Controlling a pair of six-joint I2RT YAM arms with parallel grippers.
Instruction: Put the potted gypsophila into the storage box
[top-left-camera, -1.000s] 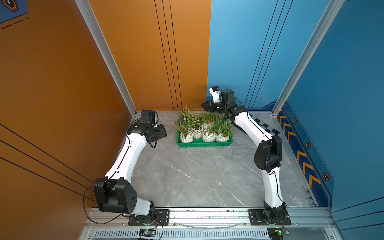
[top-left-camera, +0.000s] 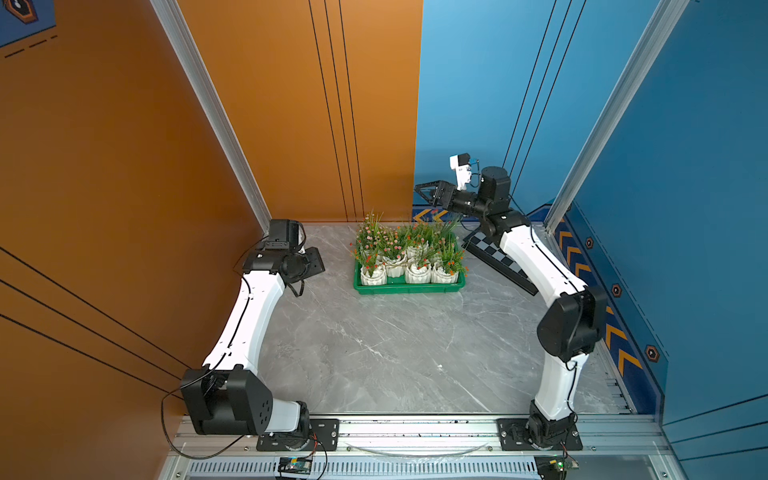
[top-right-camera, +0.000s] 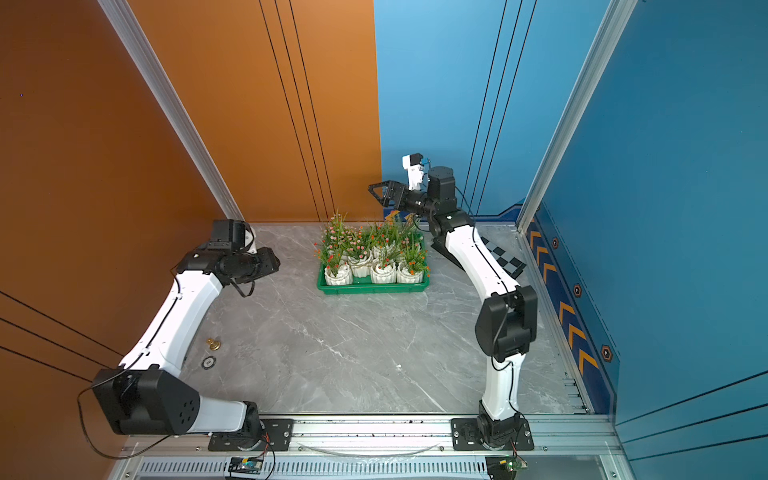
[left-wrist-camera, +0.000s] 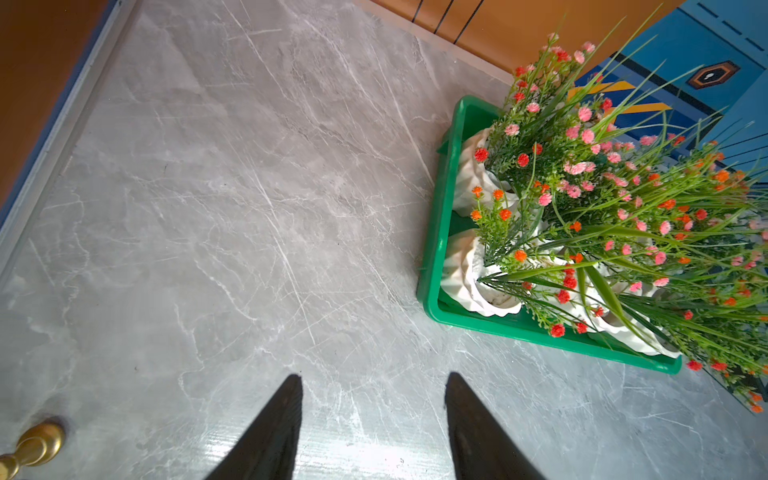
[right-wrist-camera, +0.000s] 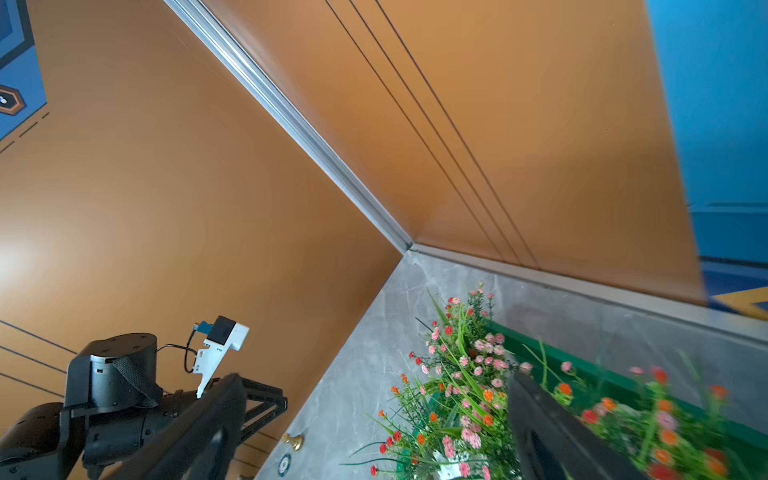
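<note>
Several white pots of gypsophila (top-left-camera: 373, 273) with pink, red and orange flowers stand crowded in a green storage box (top-left-camera: 408, 288) at the back middle. My left gripper hangs over bare table left of the box, fingers apart and empty. My right gripper (top-left-camera: 426, 192) is raised above and behind the flowers at the box's right, open with nothing between its fingers; in the right wrist view flowers show beyond and below it.
A black-and-white checkered board (top-left-camera: 500, 264) lies right of the box, partly under the right arm. A small brass item and a dark round disc with a pale centre lie at the far left. The front middle of the table is clear.
My right gripper has risen from just above the flowers, and its arm has shifted rightward and toward the front. The left arm has drawn slightly back to the left.
</note>
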